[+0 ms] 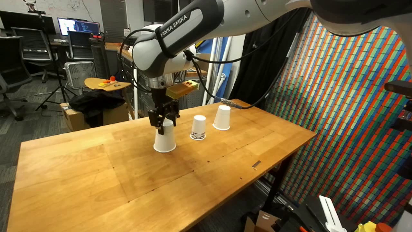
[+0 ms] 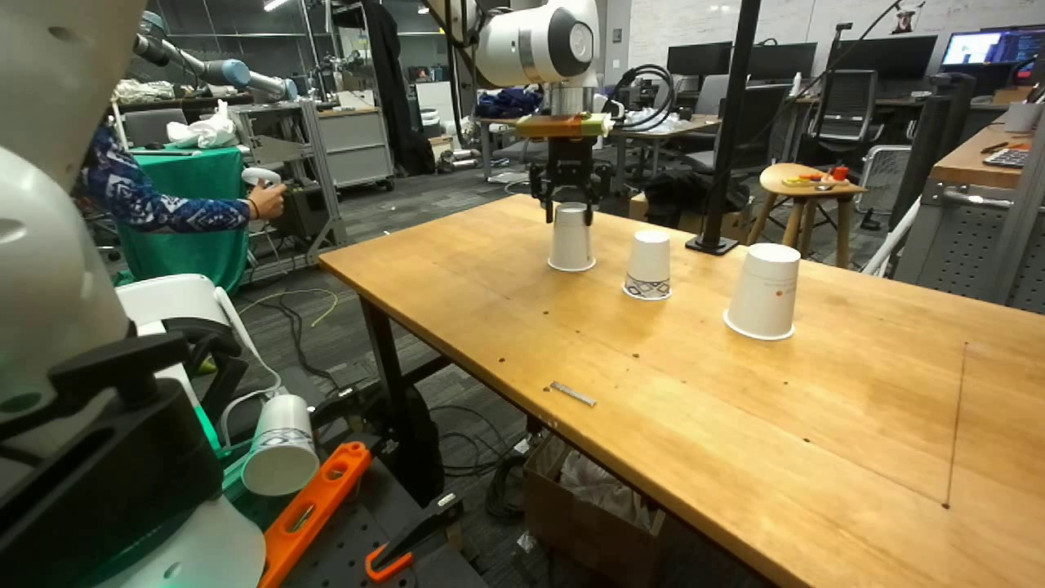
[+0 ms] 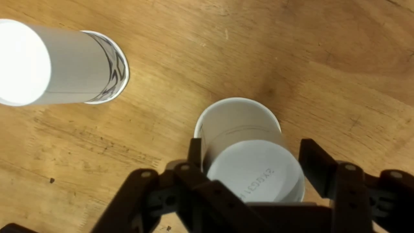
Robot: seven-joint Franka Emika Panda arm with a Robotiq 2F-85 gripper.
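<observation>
Three white paper cups stand upside down on the wooden table. The nearest to my gripper [image 1: 167,125] is a plain tall cup [image 1: 164,141], with one finger on either side of its upper part. From above, the wrist view shows this cup's closed base [image 3: 256,171] between the dark fingers; firm contact cannot be made out. My gripper [image 2: 568,216] stands partly open around it, and the cup [image 2: 571,250] rests on the table. Beside it is a smaller cup [image 2: 647,266] with a dark pattern near its rim. A third, larger cup [image 2: 762,294] stands farther along.
A small metal strip [image 2: 573,394] lies near one long edge of the table [image 1: 96,181]. Another patterned cup [image 2: 282,446] lies off the table beside an orange level [image 2: 318,510]. Much of the tabletop is bare.
</observation>
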